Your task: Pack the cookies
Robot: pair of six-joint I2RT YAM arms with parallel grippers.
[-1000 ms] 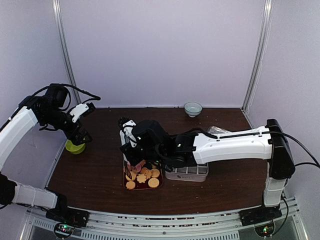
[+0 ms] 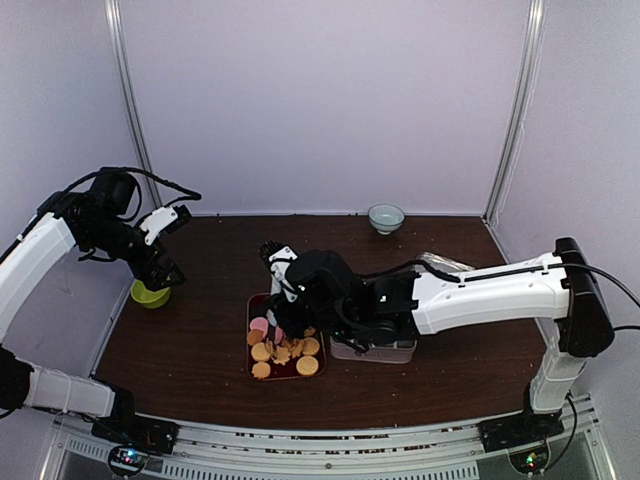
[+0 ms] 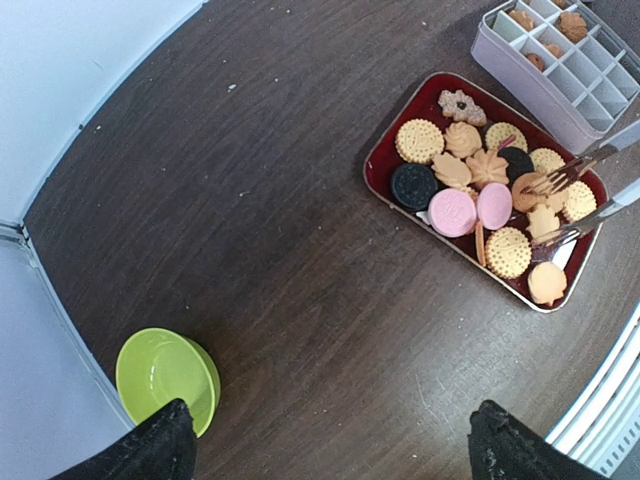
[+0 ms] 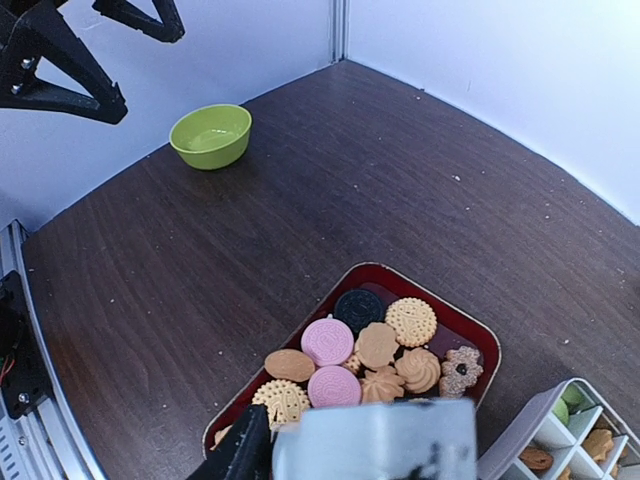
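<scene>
A red tray point(image 3: 392, 198) of assorted cookies, round, flower-shaped, pink and dark, sits mid-table; in the top view it is partly hidden under my right arm. Beside it is a divided box point(image 3: 490, 55) with cookies in some compartments. My right gripper reaches over the tray, its two fork-like tips apart above the cookies near the tray's front part; whether they touch one is unclear. My left gripper hangs open and empty at the table's left, above and near a green bowl point(image 3: 165, 380).
A pale bowl point(image 2: 386, 218) stands at the back right. A clear item point(image 2: 445, 262) lies behind my right arm. The table between the green bowl and the tray is bare, as is the back left.
My right arm has shifted to the right over the tray, uncovering more of the pink cookies. The left arm has not moved.
</scene>
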